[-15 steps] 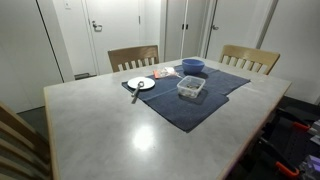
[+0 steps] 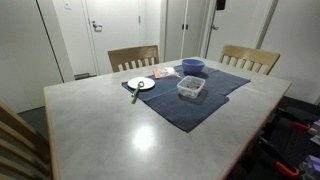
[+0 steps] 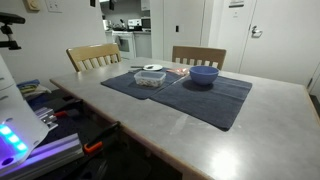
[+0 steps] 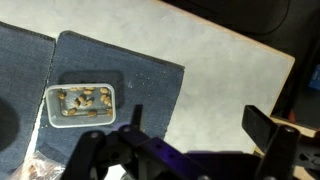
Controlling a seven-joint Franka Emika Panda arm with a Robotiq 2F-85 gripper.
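Note:
My gripper is open and empty, with its dark fingers spread wide at the lower edge of the wrist view. It hangs high above the table, and only a dark tip shows at the top of exterior view 1. A clear rectangular container (image 2: 190, 88) (image 3: 150, 77) stands on the dark blue cloth (image 2: 196, 112); the wrist view shows several small brown pieces (image 4: 88, 101) inside it. Farther back on the cloth is a blue bowl (image 2: 193, 66) (image 3: 204, 75). A white plate (image 2: 141, 83) with a spoon (image 2: 136, 94) beside it lies left of the container.
A crumpled, clear-and-reddish packet (image 2: 165, 72) lies between plate and bowl. Chairs (image 2: 134, 57) (image 3: 199, 54) stand around the table (image 2: 100, 125). Its near left part, in exterior view 1, is bare.
A dark tip of my gripper has come into the top of exterior view 1, where none showed before. The things on the table have not moved.

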